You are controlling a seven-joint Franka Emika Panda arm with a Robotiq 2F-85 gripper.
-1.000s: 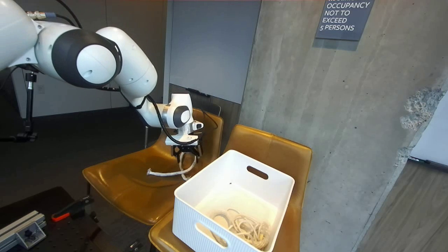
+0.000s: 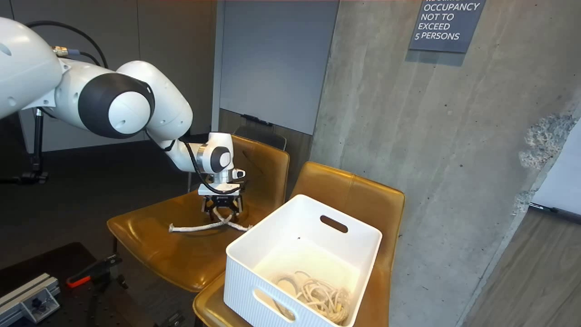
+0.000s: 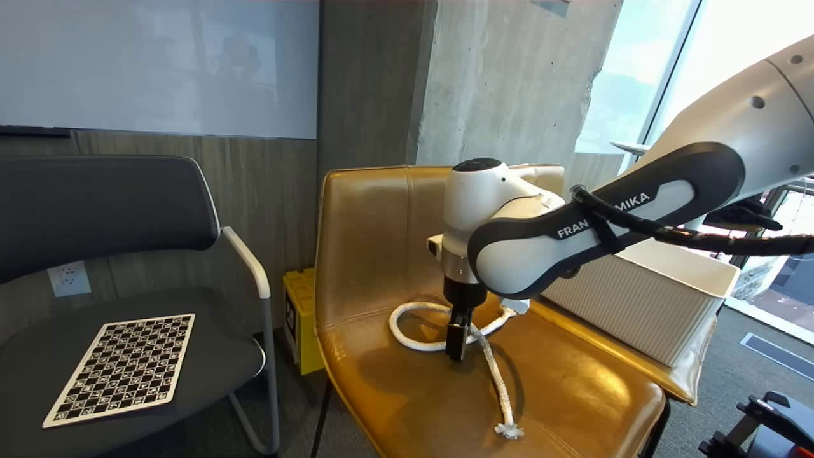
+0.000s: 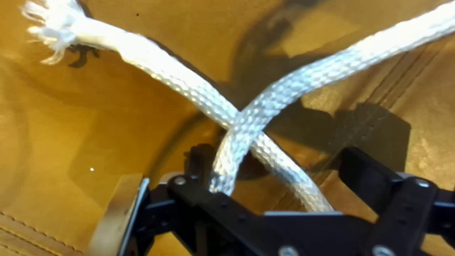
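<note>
A white braided rope (image 3: 495,371) lies on the seat of the tan leather chair (image 2: 163,234), curving into a loop and crossing over itself. Its frayed end (image 4: 59,27) shows at the upper left of the wrist view. Low over the seat, my gripper is open around the rope. Both strands run between its fingers below the crossing, one of them close beside the left finger. From the side, the gripper (image 3: 456,347) points straight down at the loop, its tips near the leather.
A white bin (image 2: 243,272) holding several coils of cord (image 2: 321,297) stands on the second tan chair (image 2: 348,188), right beside the first. A dark chair with a checkered board (image 3: 126,366) stands apart. The front of the rope's seat is clear.
The arm has moved left and lower in exterior view 1. The rope has shifted left on the seat too, and its loop now lies lower with crossed strands under the gripper.
</note>
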